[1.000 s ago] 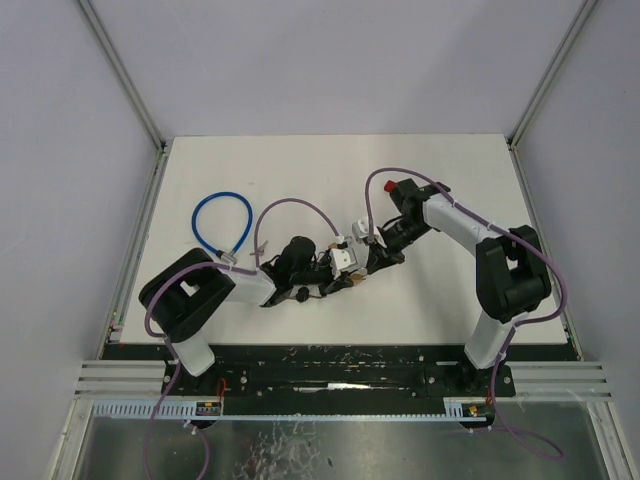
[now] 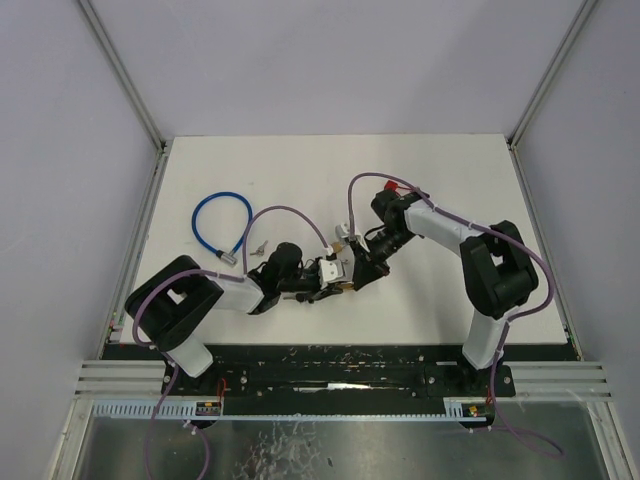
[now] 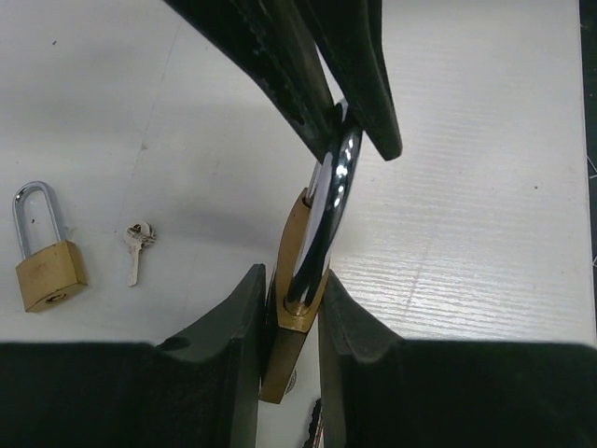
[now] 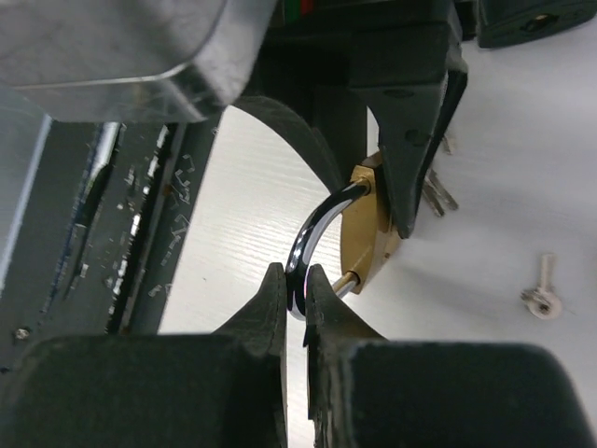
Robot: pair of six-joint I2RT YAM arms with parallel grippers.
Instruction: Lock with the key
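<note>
In the middle of the table in the top view, my left gripper [image 2: 332, 284] and right gripper [image 2: 350, 280] meet at a brass padlock [image 3: 289, 322] with a chrome shackle. The left wrist view shows the left fingers either side of the lock's body; whether they are closed on it is hard to tell. My right gripper is shut on the shackle. A small silver key lies loose on the table, also seen as a key [image 4: 543, 294] in the right wrist view.
A second padlock [image 3: 51, 273] stands left of the loose key. A blue cable loop [image 2: 220, 195] lies at the table's left. A red item [image 2: 392, 186] lies behind the right arm. The white table's back is largely clear.
Over the last second both arms and the padlock between them have shifted somewhat toward the left of the top view.
</note>
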